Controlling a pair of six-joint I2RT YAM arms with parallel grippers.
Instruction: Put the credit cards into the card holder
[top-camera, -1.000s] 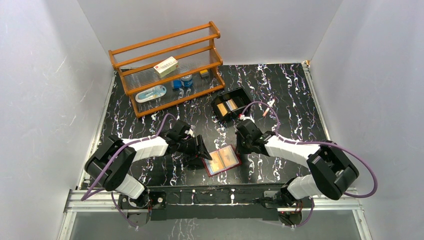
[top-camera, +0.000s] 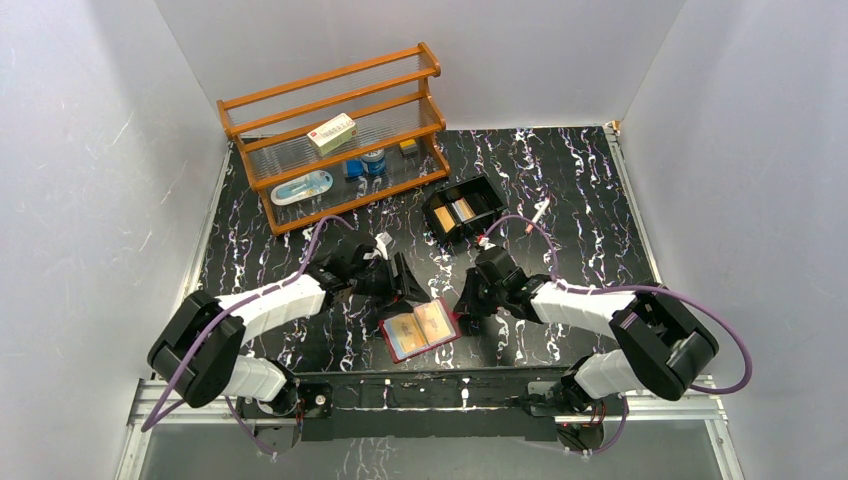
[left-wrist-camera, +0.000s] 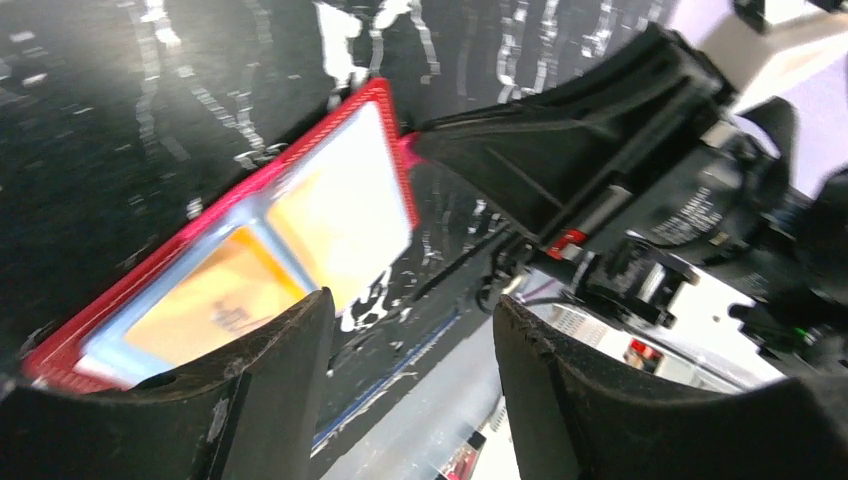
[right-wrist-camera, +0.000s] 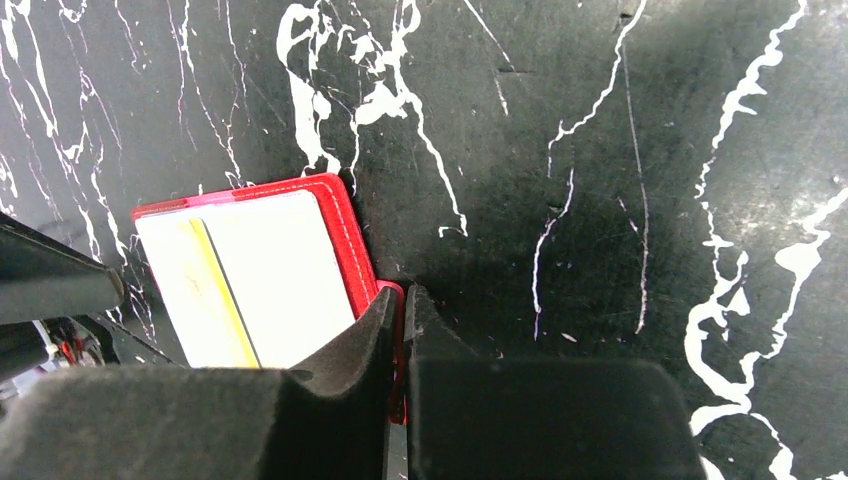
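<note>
The red card holder (top-camera: 419, 329) lies opened flat on the table, with its clear sleeves facing up. In the left wrist view its two pages (left-wrist-camera: 345, 215) look tan and white, with a pale fold between them. My right gripper is shut on the red strap (right-wrist-camera: 391, 288) at the holder's right edge. Over the holder's far left side hangs my left gripper, its fingers parted and nothing between them. Credit cards (top-camera: 455, 212) stand in a black box (top-camera: 487, 193) at the back.
A wooden rack (top-camera: 345, 165) with small boxes and packs stands at the back left. A pen-like item (top-camera: 538, 216) lies right of the black box. Bare marbled table surrounds the holder.
The holder has shifted left. My right gripper has moved slightly left and toward the front; the left one has shifted slightly too.
</note>
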